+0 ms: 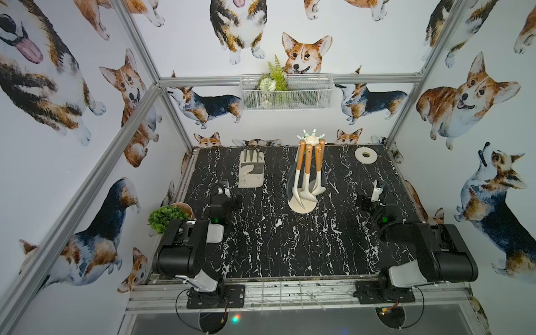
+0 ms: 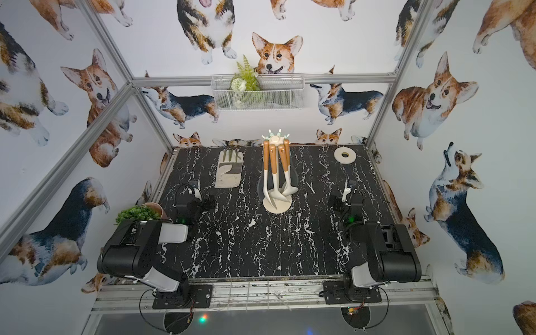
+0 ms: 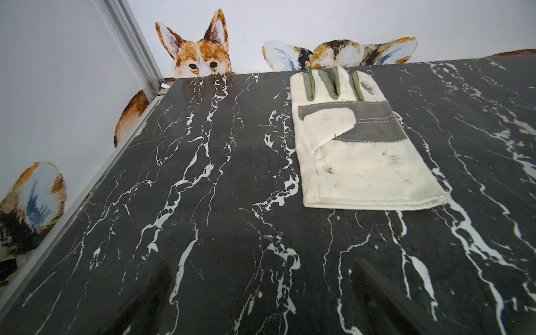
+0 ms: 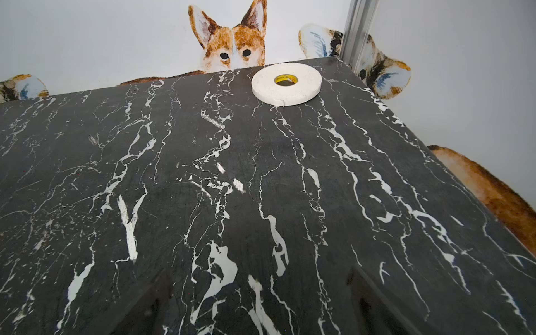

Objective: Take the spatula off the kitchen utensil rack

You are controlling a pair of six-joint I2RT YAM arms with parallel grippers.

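Observation:
A kitchen utensil rack [image 1: 303, 205] with a round cream base stands at the back centre of the black marbled table [image 2: 240, 251]. Several cream utensils with wooden handles hang from it; a spatula-like white head [image 2: 268, 198] shows low at the front, though which one is the spatula is hard to tell. My left gripper is open at the left, facing a glove, with nothing between its fingers. My right gripper is open at the right, facing a tape roll, also empty. Both are apart from the rack.
A white work glove [image 3: 368, 173] lies left of the rack, a tape roll [image 4: 265, 83] to its right at the back. A potted plant [image 1: 167, 217] stands at the left edge. A wire basket [image 2: 256, 100] hangs on the back rail. The front centre is clear.

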